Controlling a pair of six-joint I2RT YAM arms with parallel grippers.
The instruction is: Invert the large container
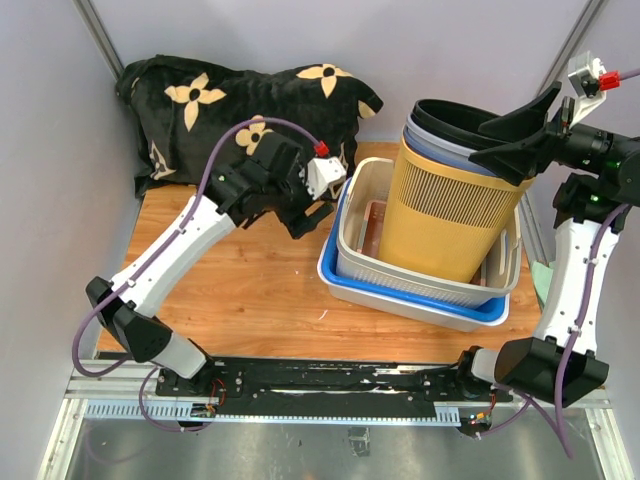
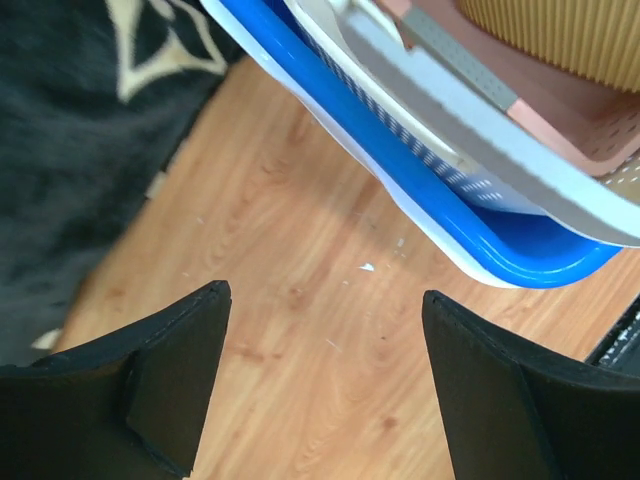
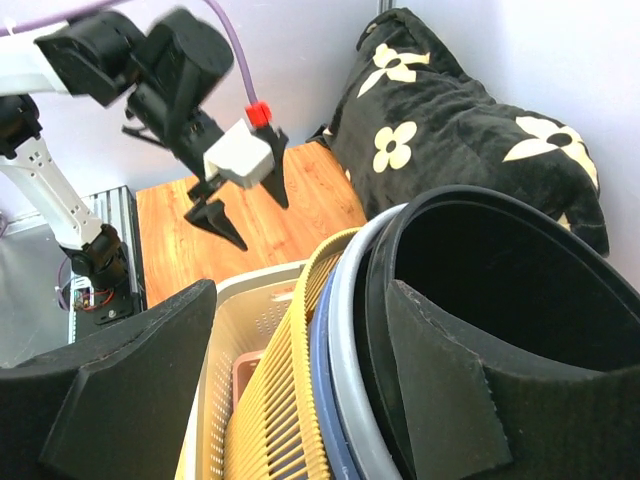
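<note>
A white tub with a blue inner rim (image 1: 480, 312) lies on the right of the table. Inside it sits a beige basket (image 1: 420, 277), and in that a tall yellow bin (image 1: 440, 220) leans, with grey-blue bins and a black bin (image 1: 455, 115) nested in its mouth. My left gripper (image 1: 318, 210) stands open just left of the tub, nothing between its fingers; in the left wrist view only bare wood shows between the fingertips. At the nested rims, my right gripper is open, with the rims showing between and beneath its fingers. Contact with them cannot be told.
A dark flowered cushion (image 1: 250, 120) rests against the back wall. A pink piece (image 1: 373, 228) lies inside the basket. The wooden table (image 1: 250, 310) is bare at left and front. The right wall stands close beside the tub.
</note>
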